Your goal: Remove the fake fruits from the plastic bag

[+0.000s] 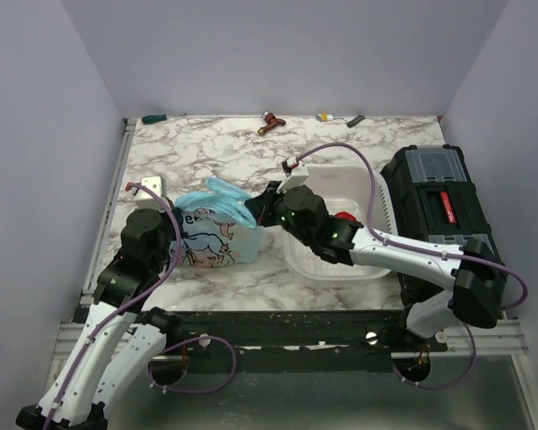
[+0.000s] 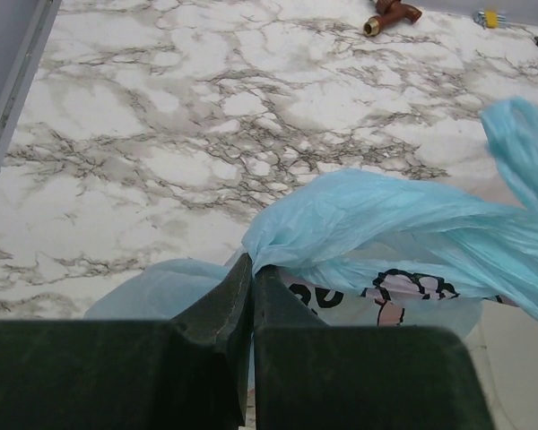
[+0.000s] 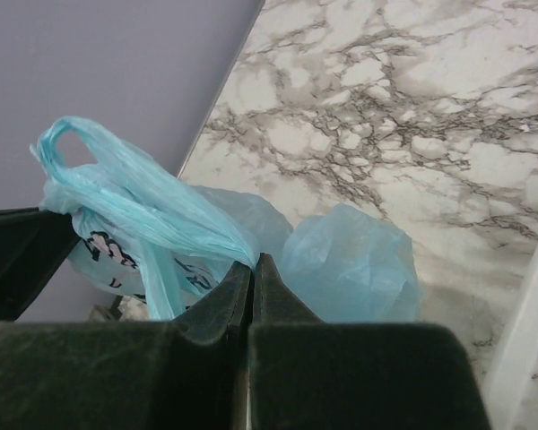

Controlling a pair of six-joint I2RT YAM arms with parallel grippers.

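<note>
The light blue plastic bag point(image 1: 218, 246), printed with black lettering and pink figures, hangs by its top between my two grippers. Its twisted top stretches from one gripper to the other. In the left wrist view my left gripper is shut on the bag's gathered plastic at one end. In the right wrist view my right gripper is closed tight on the other end of the twisted plastic. A loop of handle point(image 3: 67, 139) stands up near the left gripper's black fingers point(image 3: 27, 251). Any fruit inside the bag is hidden.
A white basket point(image 1: 387, 210) stands to the right, partly under the right arm, with a red fruit point(image 1: 345, 216) in it. Beyond it is a black toolbox point(image 1: 439, 202). A copper fitting point(image 1: 271, 123) and small tools lie along the back edge.
</note>
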